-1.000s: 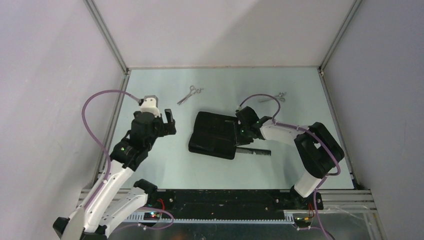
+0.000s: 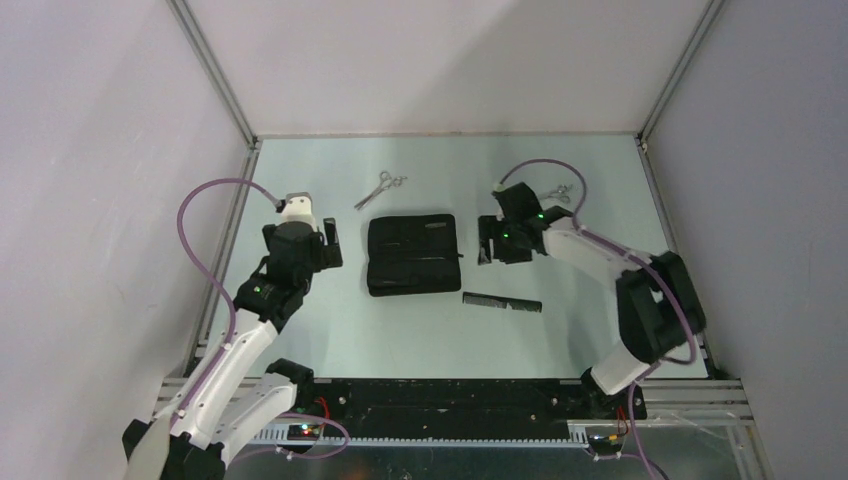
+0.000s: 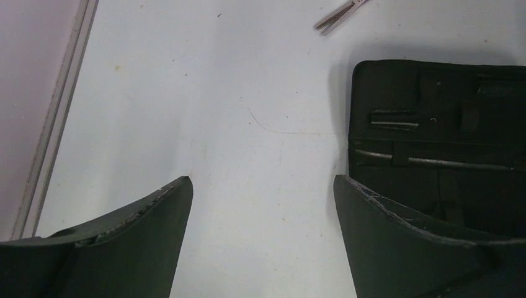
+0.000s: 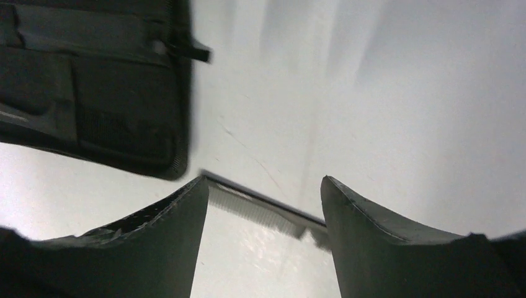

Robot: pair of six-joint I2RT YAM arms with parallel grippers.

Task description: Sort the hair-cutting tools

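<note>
An open black tool case lies in the middle of the table, its straps showing in the left wrist view. Thinning scissors lie behind it, and a second pair at the back right, partly behind my right arm. A black comb lies in front-right of the case, blurred in the right wrist view. My left gripper stands open left of the case, nothing between its fingers. My right gripper is apart from the case's right side, fingers parted, over the table near the comb, holding nothing.
The table is clear along the front and left of the scissors at the back. Side walls bound the workspace, with a metal rail along each edge.
My right arm has moved right, away from the case's edge. The case has shifted left and back and sits straighter than a second ago. The left arm has shifted only slightly.
</note>
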